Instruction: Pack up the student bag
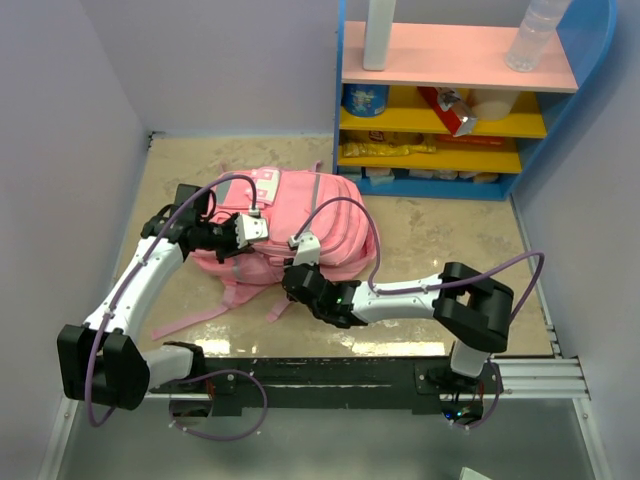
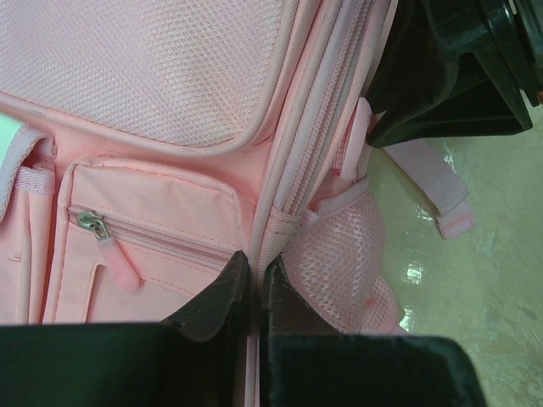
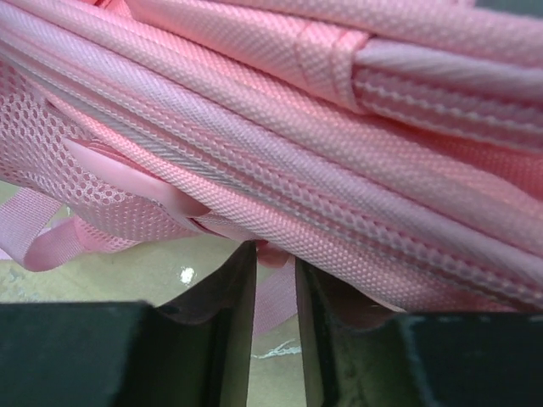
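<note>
The pink student bag (image 1: 305,205) lies on the table, its zipped side facing the arms. My left gripper is shut on the bag's piped edge beside the zipper (image 2: 327,106); the pinched fabric runs between its fingers. At the bag's near side is my right gripper, its fingers part open with a narrow gap. Behind that gap, just under the zipper band (image 3: 254,165), a small pink end like a zipper pull (image 3: 271,254) shows. Whether the fingers touch it, I cannot tell. A smooth pink tab (image 3: 140,178) lies along the band to the left.
A shelf unit (image 1: 340,100) stands at the back right with a clear bottle (image 1: 537,35), a blue container (image 1: 366,98), a red box (image 1: 448,110) and yellow packets (image 1: 385,148). Loose straps (image 1: 190,322) trail toward the front. The table's right part (image 1: 450,240) is clear.
</note>
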